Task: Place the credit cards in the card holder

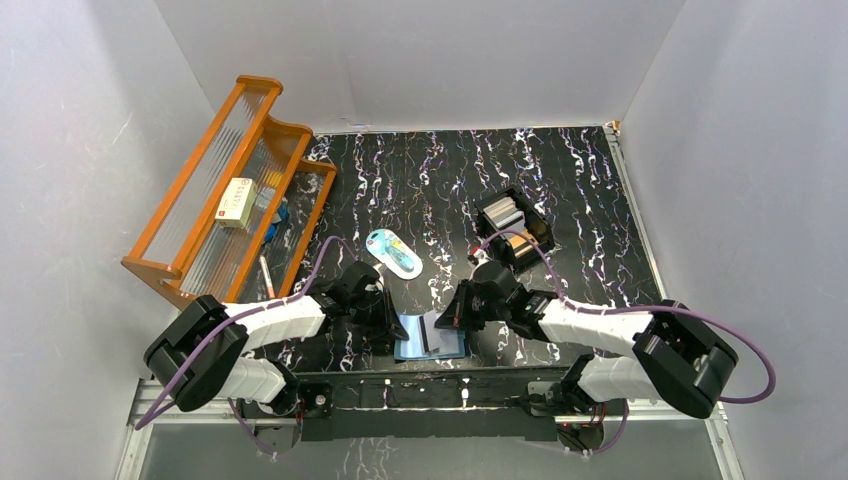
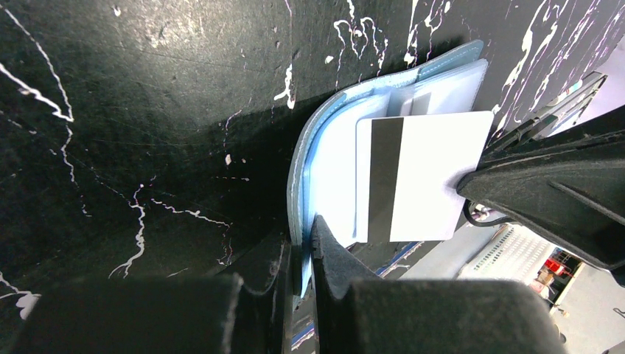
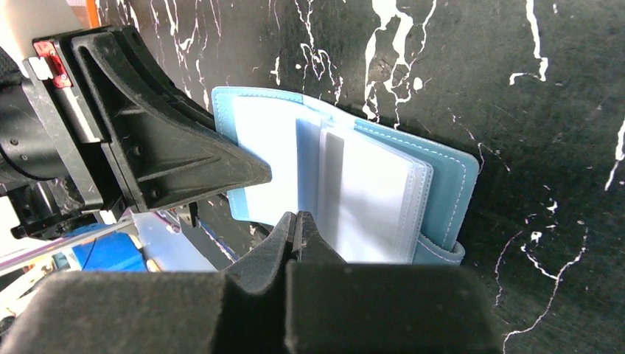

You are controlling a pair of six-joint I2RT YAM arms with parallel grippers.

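The light-blue card holder [image 1: 412,348] lies open at the front of the table between my grippers. A white card with a black stripe [image 2: 431,177] is on its clear sleeves in the left wrist view. My left gripper is shut on the holder's left edge. My right gripper is shut on the white card's right edge, its tips at the holder's sleeves.
A black box [image 1: 481,208] of cards stands at the back right. A blister pack [image 1: 395,254] lies behind the holder. A wooden shelf [image 1: 187,230] with a small box occupies the left. The back middle is clear.
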